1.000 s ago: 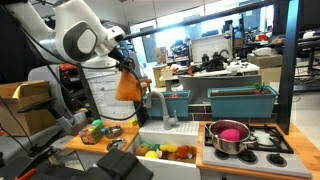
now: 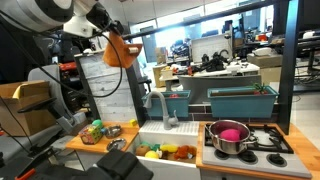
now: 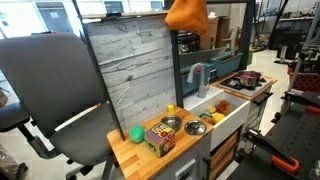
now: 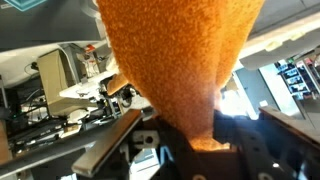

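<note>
An orange cloth (image 4: 178,62) fills the upper middle of the wrist view, gathered between the fingers of my gripper, which is shut on it. In exterior view 1 the cloth (image 2: 122,50) hangs high, up by the rail and in front of the grey wood panel. Exterior view 2 has the cloth (image 3: 187,15) at its top edge, while the gripper itself is out of that picture. The arm (image 2: 65,18) reaches in from the upper left, its top cut off by the frame.
Below is a counter with a sink (image 2: 168,140) holding colourful items and a tap (image 2: 160,103). A stove (image 2: 255,150) with a pot (image 2: 229,138) stands at right. Small bowls (image 3: 195,128), a green ball (image 3: 137,133) and a box (image 3: 160,138) sit at the counter's left end.
The gripper and cloth have risen in exterior view 1, from just left of the tap's top up to the rail. The cloth has stayed in the grip. The counter items look unchanged.
</note>
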